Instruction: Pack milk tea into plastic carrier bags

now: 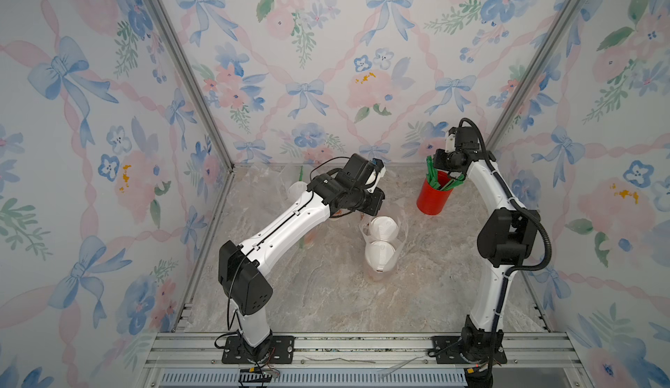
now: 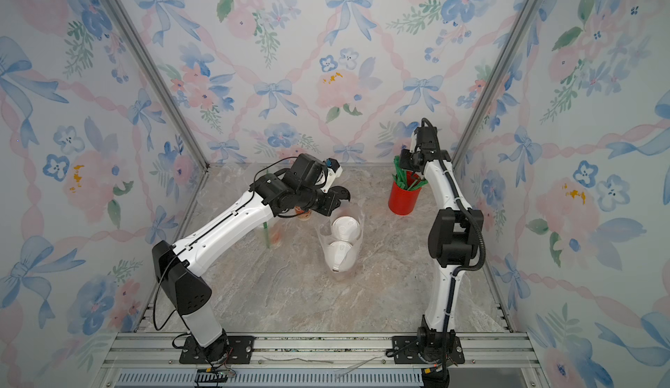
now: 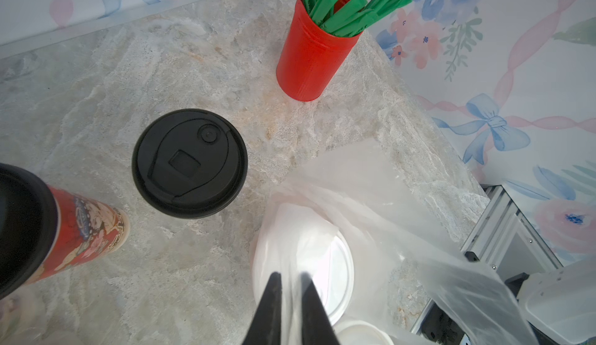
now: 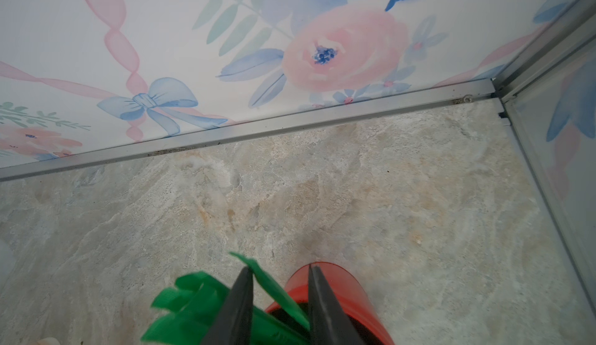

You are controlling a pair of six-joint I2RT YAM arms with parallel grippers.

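A clear plastic bag stands mid-table with two white-lidded cups inside. In the left wrist view, my left gripper is at the bag's upper edge. Its fingers are a little apart, with thin plastic film running between them. At the red straw holder, my right gripper is over the rim. Its fingers stand apart around one green straw; more green straws lie just left. A firm grip on the straw is not visible.
A black-lidded cup stands beside the bag, and a red patterned cup lies further left in that view. The left arm partly hides more clear plastic and a green straw. Bare table shows at the front.
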